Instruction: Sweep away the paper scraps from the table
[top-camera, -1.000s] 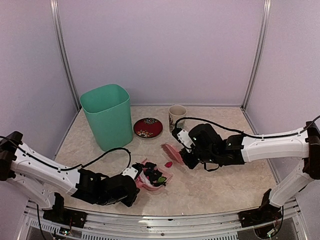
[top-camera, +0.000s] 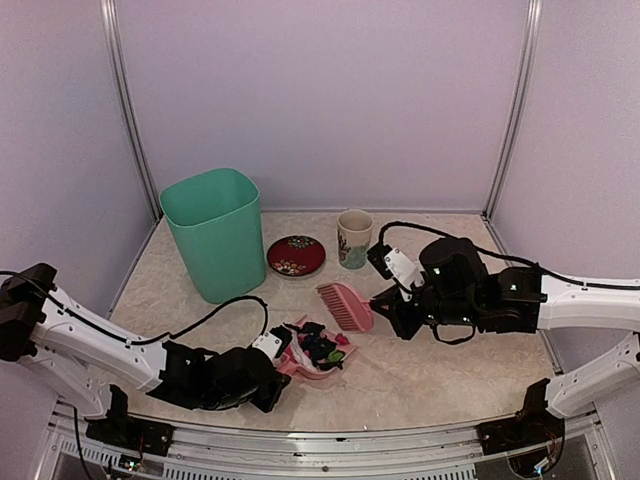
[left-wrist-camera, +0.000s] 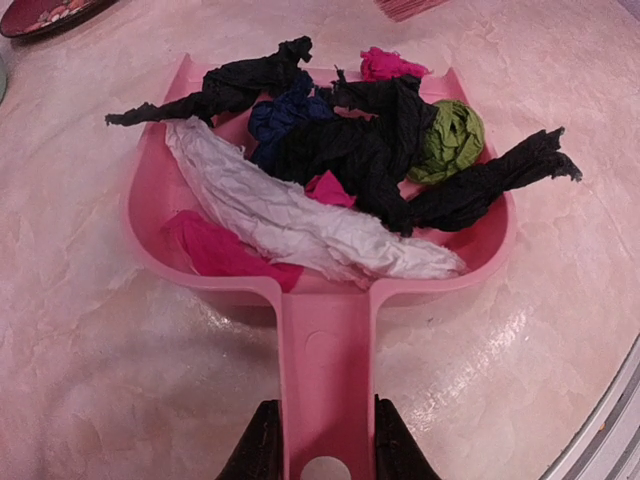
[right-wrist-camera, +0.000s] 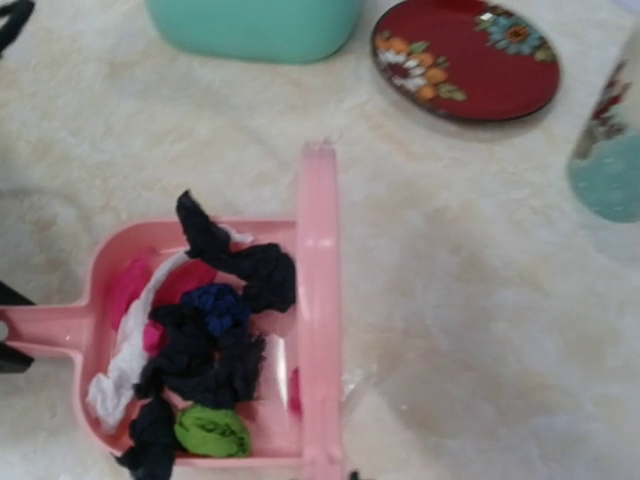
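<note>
A pink dustpan (left-wrist-camera: 325, 345) lies on the table at front centre, its handle held between the fingers of my left gripper. Crumpled paper scraps (left-wrist-camera: 345, 160) fill the pan: black, white, blue, green and magenta pieces. A magenta scrap (left-wrist-camera: 392, 64) sits at the pan's open front edge, and black ends stick out over its sides. My right gripper (top-camera: 388, 307) is shut on a pink brush (top-camera: 347, 306), raised to the right of the pan with bristles facing it. In the right wrist view the brush (right-wrist-camera: 320, 300) hides part of the pan's front edge.
At the back left stands a tall green bin (top-camera: 215, 240). A dark red plate (top-camera: 296, 256) and a patterned cup (top-camera: 354, 238) are behind the dustpan. The table (top-camera: 450, 375) is bare at front right.
The magenta scrap that lay loose on the table is now at the pan's front edge. The brush went up. The dustpan shifted slightly right.
</note>
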